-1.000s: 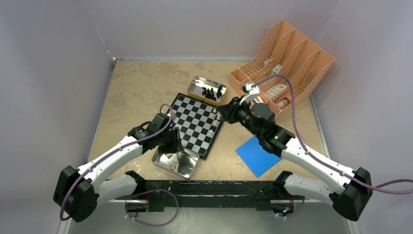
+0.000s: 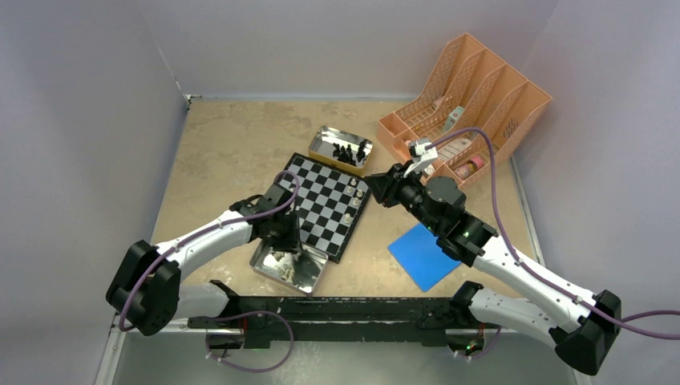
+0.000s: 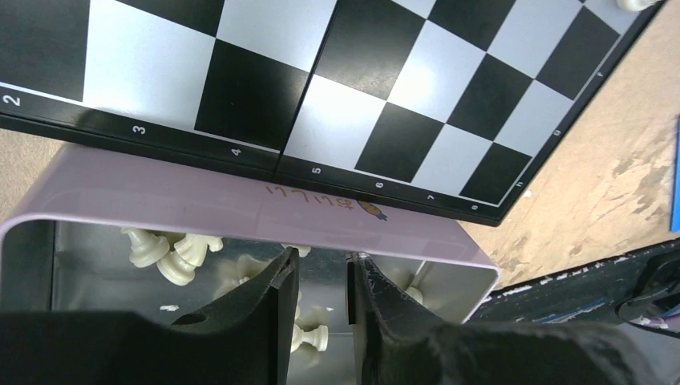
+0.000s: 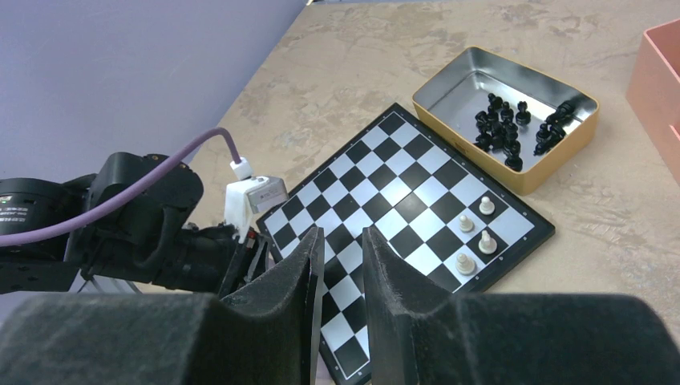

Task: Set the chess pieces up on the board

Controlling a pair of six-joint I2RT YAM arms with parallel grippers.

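The black-and-white chessboard [image 4: 385, 208] lies in the middle of the table. Several white pieces, among them a pawn [image 4: 487, 205], stand near one corner of it. My left gripper is partly open over the near tray [image 3: 240, 200], where loose white pieces [image 3: 176, 261] lie. One white piece [image 3: 311, 337] shows low between its fingers, apparently in the tray; nothing looks gripped. Off the board's right side, my right gripper hangs partly open and empty. Black pieces [image 4: 505, 128] lie in the far yellow-edged tray [image 4: 553, 172].
An orange divided rack [image 2: 473, 88] stands at the back right, holding small items. A blue sheet [image 2: 425, 257] lies flat right of the board. Bare table [image 2: 216, 160] is free at the left and back left.
The left arm has moved right and a little lower over the near tray. My right gripper has drawn slightly right, away from the board. The pieces on the board look unmoved.
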